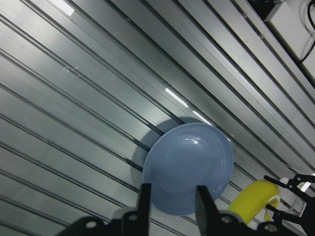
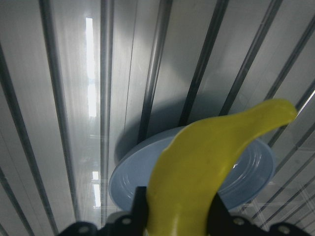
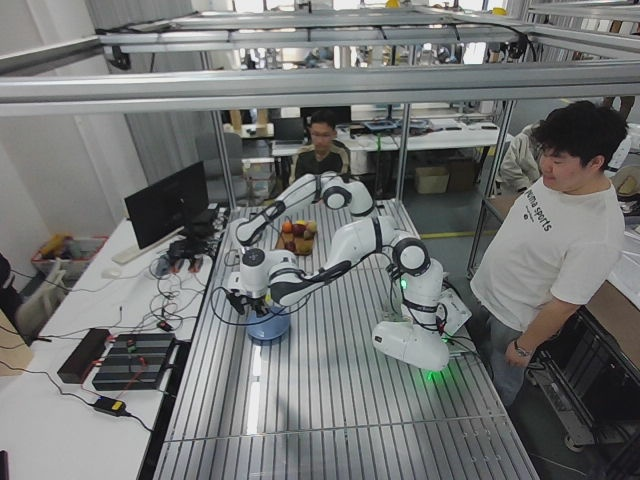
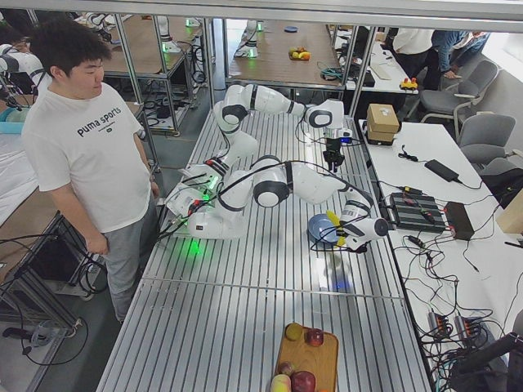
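A blue plate (image 1: 187,162) rests on the slatted metal table (image 1: 74,98). Over it, my right gripper is shut on a yellow banana (image 2: 197,162), which reaches forward above the plate in the right wrist view. In the left wrist view the same banana (image 1: 251,199) and gripper appear at the lower right, beside the plate. My left gripper hangs above the plate with its fingers apart and nothing seen between them but the plate below. In the outer views the arms partly hide the plate and banana.
A wooden board (image 4: 310,359) with several fruits sits at one end of the table. A side desk (image 3: 60,420) holds a monitor, cables and black boxes. A man (image 3: 540,240) stands beside the table near the arm bases. Much of the table around the plate is bare.
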